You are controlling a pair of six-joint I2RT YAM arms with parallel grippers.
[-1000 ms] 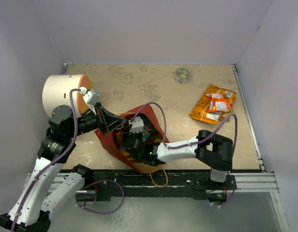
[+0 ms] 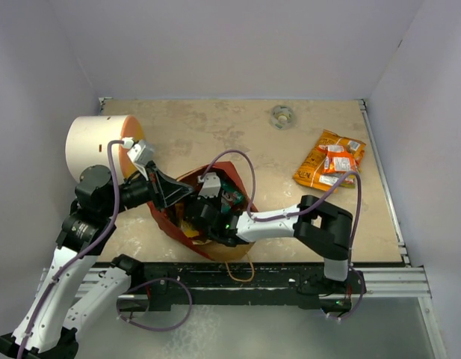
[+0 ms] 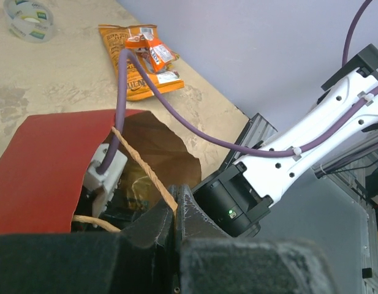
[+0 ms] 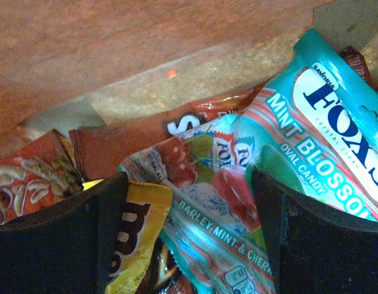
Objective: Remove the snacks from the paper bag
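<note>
The red paper bag (image 2: 166, 221) sits at the front middle. My left gripper (image 2: 181, 191) is at its left rim, shut, with the twisted rope handle (image 3: 143, 162) at its fingertips. My right gripper is down inside the bag, fingers apart over packets: a FOX'S Mint Blossom bag (image 4: 317, 141), a yellow M&M's pack (image 4: 136, 226), a brown wrapper (image 4: 109, 147) and a red nut packet (image 4: 26, 177). Whether anything is between the right fingers is unclear.
Orange snack packets (image 2: 316, 164) lie at the table's right. A tape roll (image 2: 282, 116) is at the back, a large cream roll (image 2: 92, 142) at the left. The middle back of the table (image 2: 215, 127) is clear.
The left arm is unchanged.
</note>
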